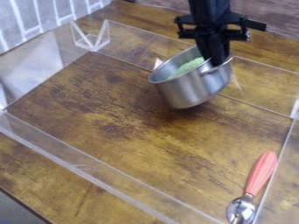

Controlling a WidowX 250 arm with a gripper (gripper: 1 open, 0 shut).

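Observation:
My gripper (pixel 212 58) is shut on the rim of a steel pot (pixel 191 87), which it holds tilted in the air over the wooden board, right of centre toward the back. Something pale green (pixel 187 66) shows inside the pot. The fingertips are partly hidden at the pot's rim.
A clear plastic-walled enclosure surrounds the wooden surface (pixel 117 131). An ice cream scoop with a pink handle (pixel 260 172) lies at the front right. A clear plastic V-shaped piece stands at the back left. The middle and left of the board are otherwise clear.

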